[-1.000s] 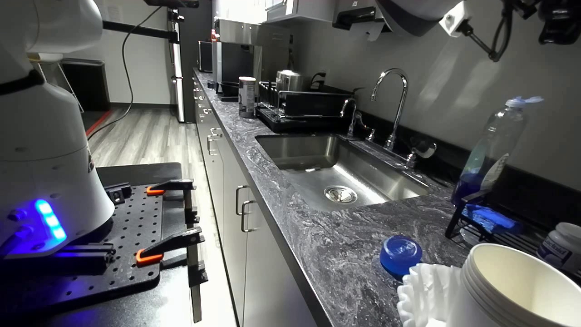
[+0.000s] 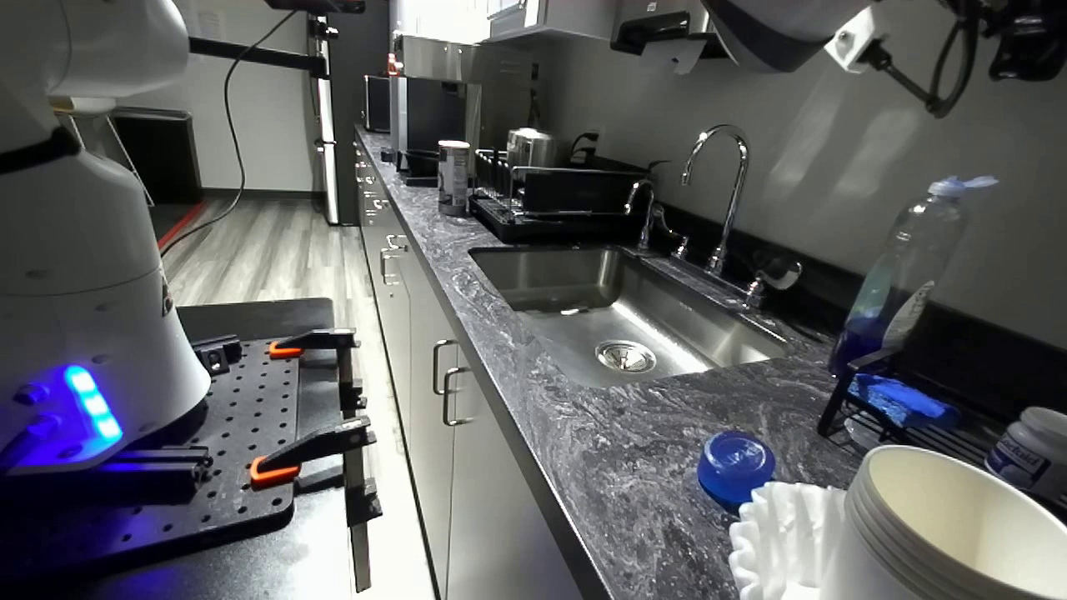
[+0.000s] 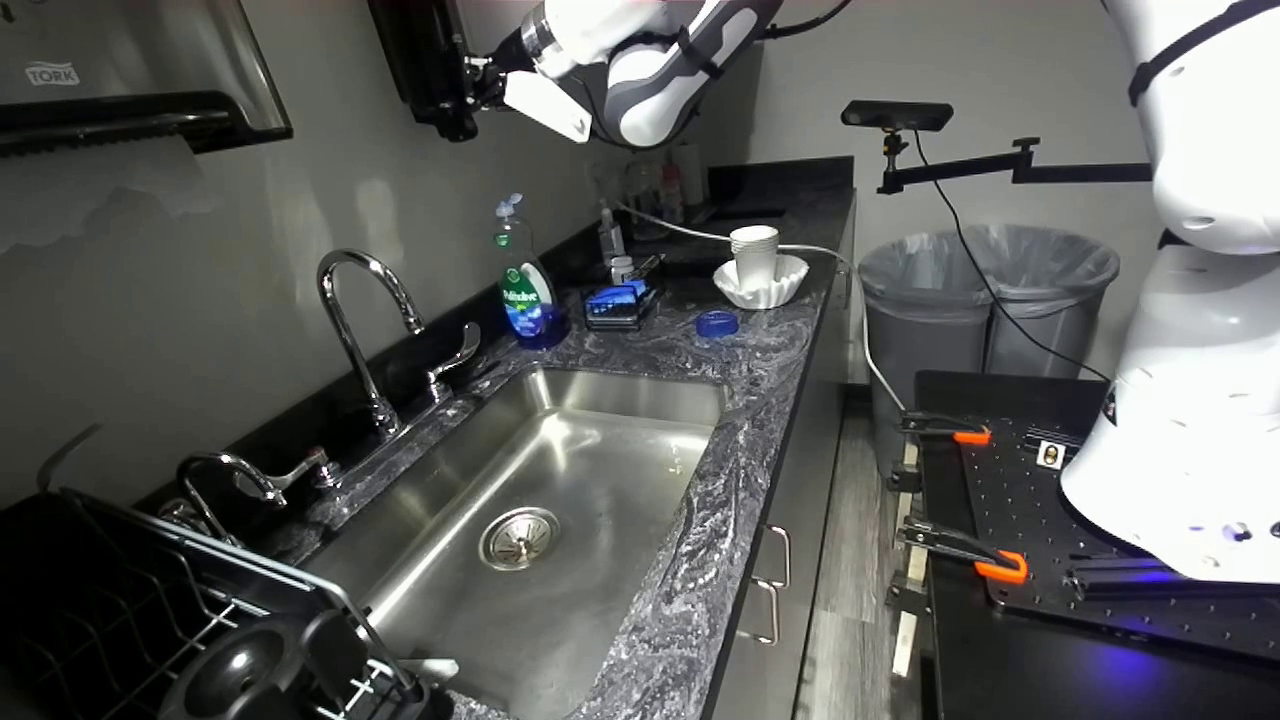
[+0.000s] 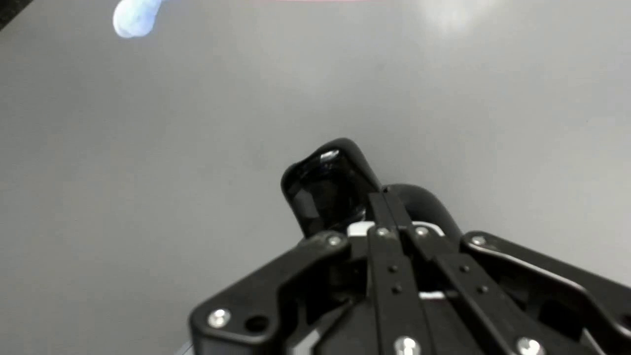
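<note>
In the wrist view my gripper is shut, its two black fingers lying side by side. Just beyond the tips is a glossy black rounded form (image 4: 331, 183) against the plain grey wall (image 4: 177, 165); whether it touches the fingers I cannot tell. Nothing shows between the fingers. Exterior view 2 has the arm (image 3: 654, 102) reaching in high up, near a dark tall shape (image 3: 414, 60) at the wall. A clear dish soap bottle (image 3: 524, 288) with blue liquid stands below on the counter, behind the sink's far corner.
The steel sink (image 3: 600, 480) is empty, with a tall faucet (image 3: 348, 324) at its wall side. A blue round item (image 3: 717, 323), a white fluted bowl with stacked cups (image 3: 755, 258) and a caddy (image 3: 614, 306) occupy the counter. A dish rack (image 3: 180, 576) stands at the near end.
In exterior view 1 the arm's wrist parts at the top right have shifted slightly to the right. Counter and sink look the same.
</note>
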